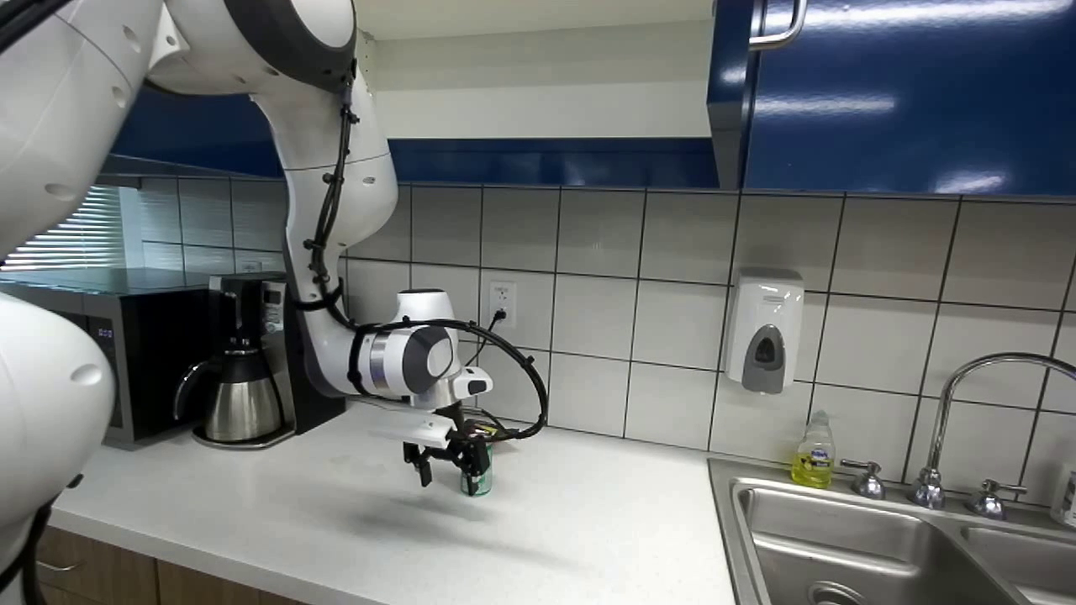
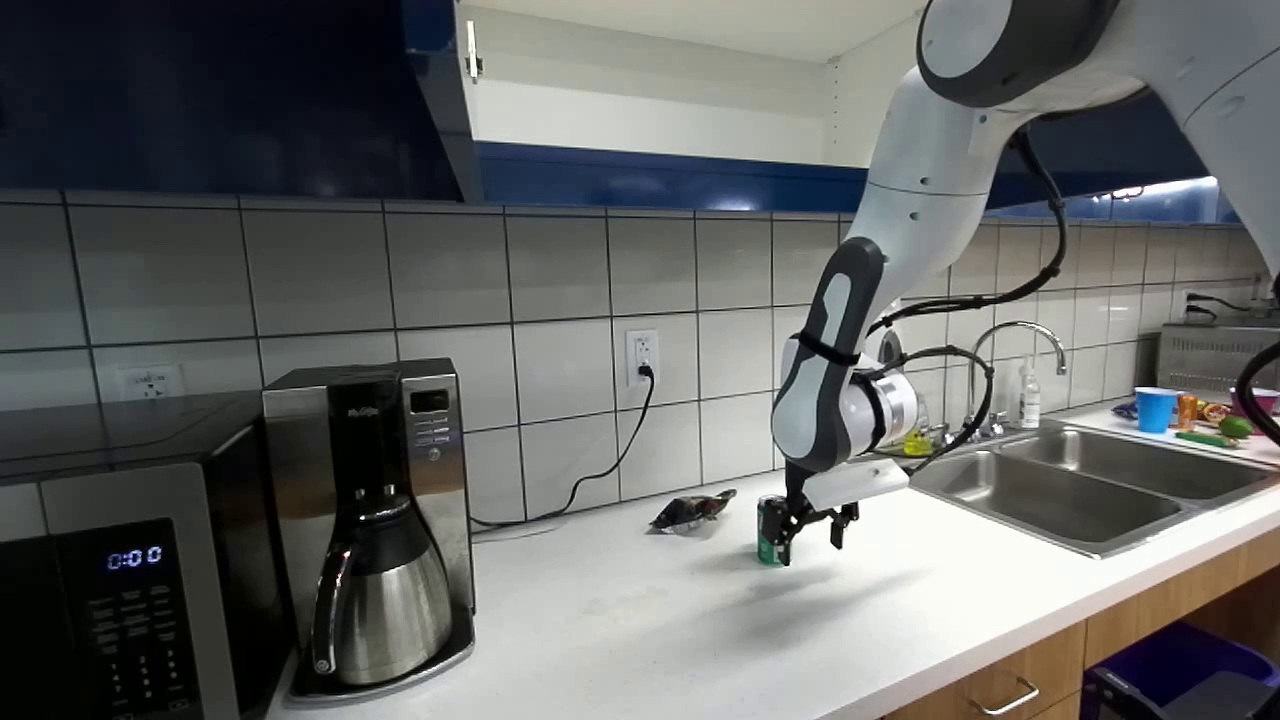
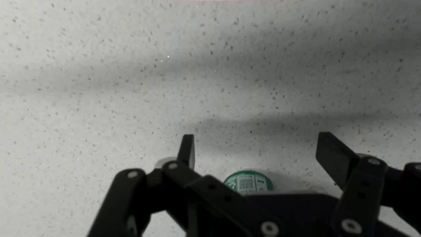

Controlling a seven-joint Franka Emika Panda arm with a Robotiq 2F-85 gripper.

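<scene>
A green can stands upright on the white counter, partly covered by my gripper in exterior view 1. The second exterior view shows the can beside and behind the dark fingers of the gripper, low over the counter. Both fingers are spread wide, so the gripper is open. In the wrist view only part of the round green can end shows, at the lower edge behind the gripper linkage. No object shows between the fingertips; whether a finger touches the can I cannot tell.
A dark crumpled packet lies near the tiled wall. To the left stand a coffee maker and a microwave; a steel sink is on the right. The front of the counter is clear. An open cupboard hangs above.
</scene>
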